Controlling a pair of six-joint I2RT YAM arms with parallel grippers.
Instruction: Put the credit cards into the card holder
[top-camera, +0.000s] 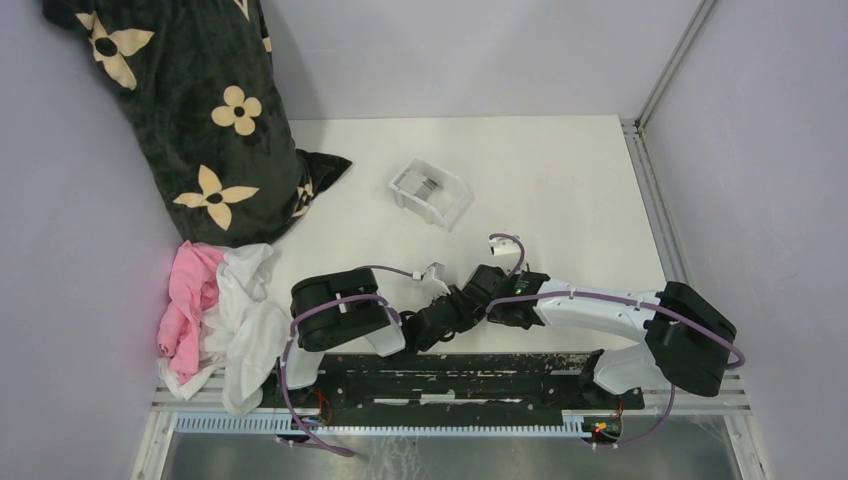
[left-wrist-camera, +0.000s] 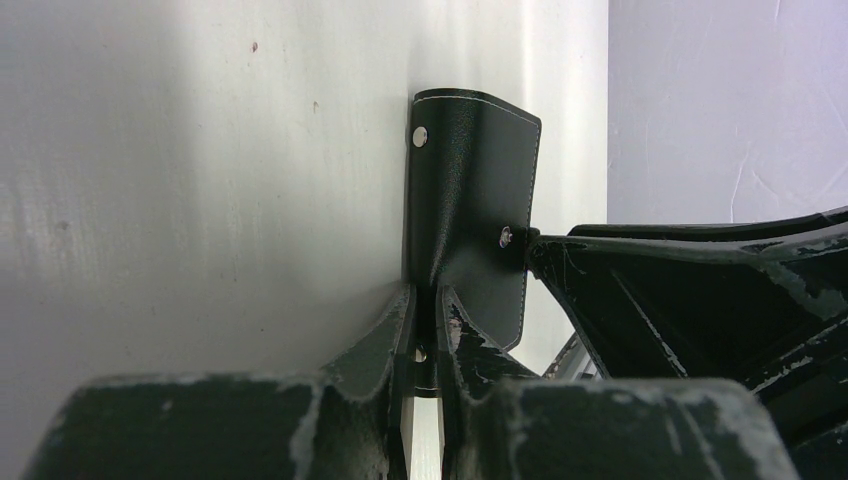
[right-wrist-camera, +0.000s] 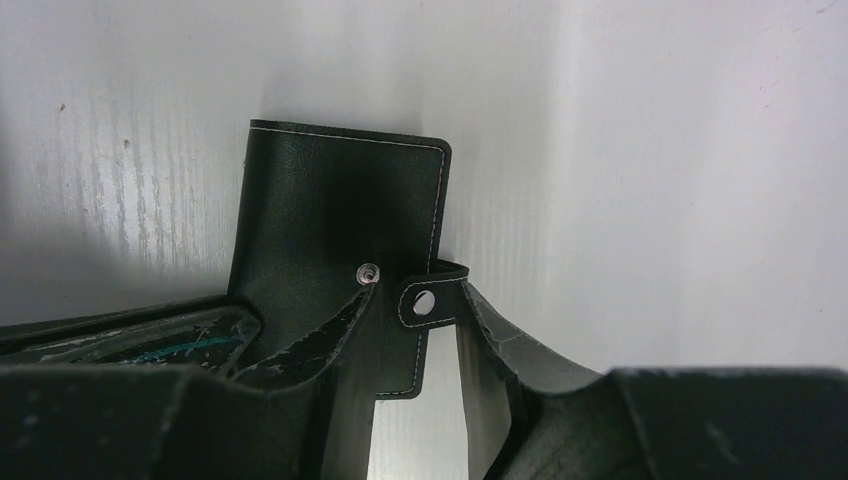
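Observation:
The black card holder (right-wrist-camera: 335, 210) lies on the table, its strap tab (right-wrist-camera: 424, 302) with a metal snap unfastened at one edge. In the left wrist view the holder (left-wrist-camera: 480, 190) has its rounded edge pinched by my left gripper, which is shut on it. My right gripper is part open over the strap side, with the tab and part of the holder showing between its fingers. From above, the arms hide most of the holder. Grey cards (top-camera: 418, 185) seem to sit in the white box (top-camera: 447, 215); they are too small to tell apart.
My two grippers stand close together near the table's front edge. A dark flowered cloth (top-camera: 200, 120) hangs at the back left, with pink cloth (top-camera: 190, 300) and white cloth (top-camera: 250, 310) below it. The table's back right (top-camera: 560, 170) is clear.

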